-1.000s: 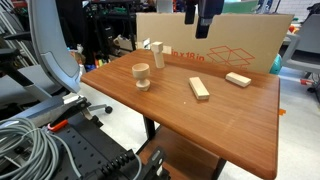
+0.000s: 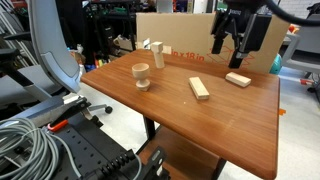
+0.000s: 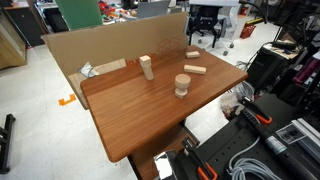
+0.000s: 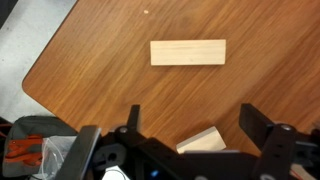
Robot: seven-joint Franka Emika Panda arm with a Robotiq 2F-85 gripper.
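Observation:
Above the wooden table my gripper hangs open, its black fingers wide apart and nothing between them. In the wrist view a pale wooden block lies flat ahead of the gripper. A second pale block shows below, partly covered by the gripper body. From exterior view 1, one flat block lies near mid-table and another flat block lies farther right. An upright block stands toward the back, and a round pale cup-like piece stands at the left.
The brown table has free room at its front right. A cardboard panel stands along the back edge. Coiled grey cables lie on the dark surface at the left front, off the table.
Over the last second the gripper has moved right and lower in exterior view 1, coming closer to the flat blocks. The blocks and the round piece have stayed where they were.

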